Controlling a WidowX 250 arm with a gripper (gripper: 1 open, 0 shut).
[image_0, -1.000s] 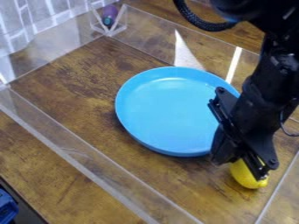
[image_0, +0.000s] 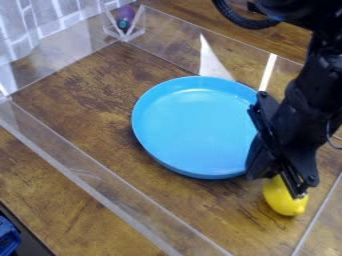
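Observation:
A black robot gripper (image_0: 274, 165) reaches down from the upper right, beside the right rim of a round blue plate (image_0: 187, 130). A yellow object (image_0: 286, 203) sits on the wooden board just below the gripper, partly behind it. The fingertips are dark and overlap one another, so whether anything is between them is hard to see; the gripper looks shut.
A white pointed piece (image_0: 211, 58) stands behind the plate. Clear low walls edge the board (image_0: 80, 95). A purple item (image_0: 124, 18) is at the top left, a blue object (image_0: 7, 238) at the lower left. The board's left part is clear.
The gripper has shifted slightly upward and to the right over the last second. The plate and the yellow object look unchanged.

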